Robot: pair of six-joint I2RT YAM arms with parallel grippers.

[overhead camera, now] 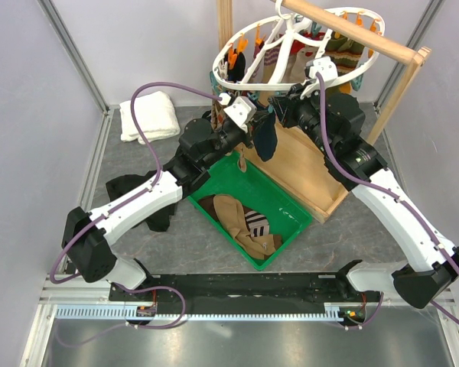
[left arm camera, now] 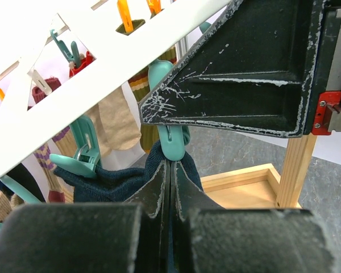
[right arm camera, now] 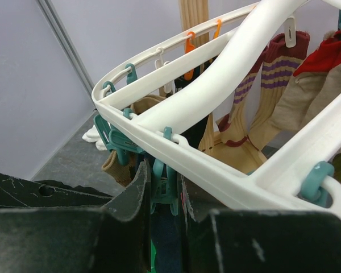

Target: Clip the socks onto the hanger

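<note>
A dark navy sock [left arm camera: 111, 181] hangs under the white round hanger [overhead camera: 297, 38]; one part of it reaches a teal clip [left arm camera: 82, 151] at left in the left wrist view. My left gripper is shut on this sock's cloth, right below a second teal clip [left arm camera: 171, 142]. That second clip is squeezed by my right gripper, shut on it at the hanger's rim. The sock's edge meets the clip's lower end; whether it lies between the clip's jaws cannot be told. From above, the sock's lower part [overhead camera: 265, 140] dangles between both arms.
Other socks [right arm camera: 278, 79] hang from teal, white and orange clips around the hanger. Beneath stands a green bin [overhead camera: 245, 191] holding loose socks [overhead camera: 241, 222]. A wooden stand [overhead camera: 405, 99] carries the hanger. White cloth [overhead camera: 149, 116] and black cloth [overhead camera: 145, 191] lie on the left.
</note>
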